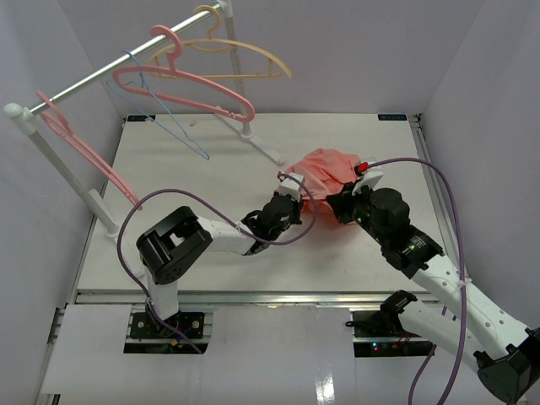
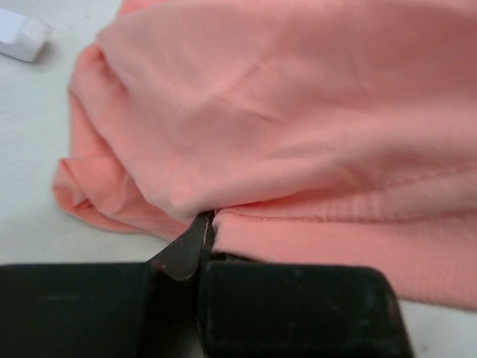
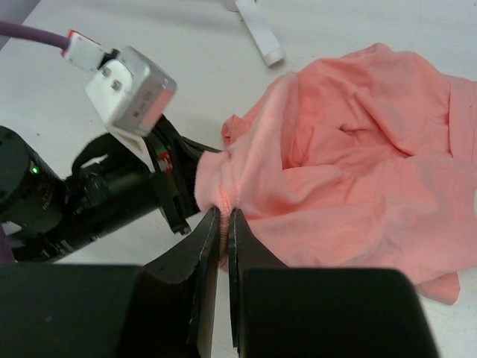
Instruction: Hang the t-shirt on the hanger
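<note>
The salmon T-shirt [image 1: 321,169] lies crumpled on the white table, partly lifted by my right gripper [image 1: 342,202], which is shut on a fold of it, as the right wrist view [image 3: 223,224] shows. My left gripper [image 1: 295,207] is at the shirt's left edge; in the left wrist view its fingers [image 2: 184,250] reach under a hemmed edge, and whether they are closed on it I cannot tell. Pink hangers [image 1: 194,99], a blue hanger [image 1: 173,135] and a yellow hanger [image 1: 253,74] hang from the rail at the upper left.
The rack's rail [image 1: 84,78] runs diagonally, its foot [image 1: 270,152] resting just behind the shirt. The table [image 1: 160,173] is clear below the hangers. Walls enclose it at the sides and back.
</note>
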